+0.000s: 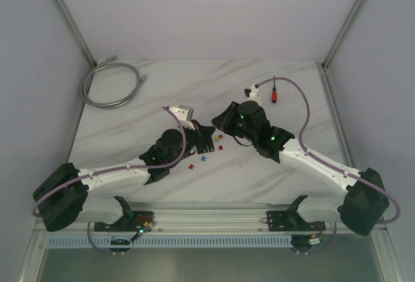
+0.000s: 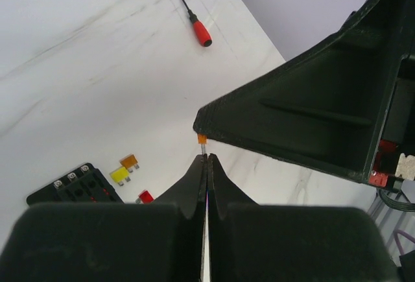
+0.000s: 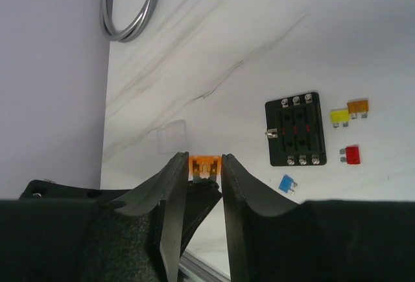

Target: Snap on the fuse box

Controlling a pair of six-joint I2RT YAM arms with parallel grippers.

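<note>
My right gripper is shut on an orange fuse (image 3: 204, 162), raised above the table. My left gripper is shut, its tips just below that fuse's metal prongs in the left wrist view; whether they touch is unclear. The black fuse box (image 3: 295, 129) lies on the table beneath, partly hidden in the top view. Beside it lie a yellow fuse (image 3: 340, 117), another orange fuse (image 3: 358, 107), a red fuse (image 3: 352, 155) and a blue fuse (image 3: 286, 183).
A clear plastic piece (image 3: 172, 136) lies left of the box. A screwdriver (image 1: 274, 94) lies at the back right, a coiled grey hose (image 1: 113, 104) at the back left. The marble table (image 1: 181, 81) is clear at the back middle.
</note>
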